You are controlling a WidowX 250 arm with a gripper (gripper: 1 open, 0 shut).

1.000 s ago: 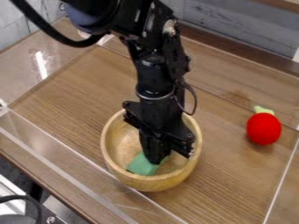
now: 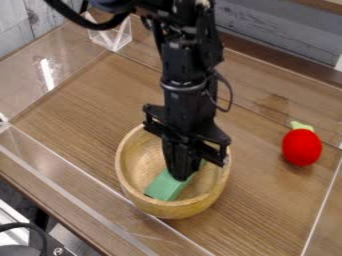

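Observation:
A round tan wooden bowl (image 2: pixel 178 208) sits near the front centre of the table, with a green oblong object (image 2: pixel 167 187) lying in it. My black gripper (image 2: pixel 194 170) reaches down into the bowl at the upper right end of the green piece. Its fingertips are dark and partly hidden, so whether anything is between them is unclear.
A red tomato-like object (image 2: pixel 302 147) lies to the right, with a small pale green item behind it. The wooden tabletop (image 2: pixel 74 120) is clear to the left. A clear plastic object (image 2: pixel 112 30) stands at the back left.
The arm has shifted slightly and straightened at the top. More of the green piece now shows in the bowl, below and left of the fingertips.

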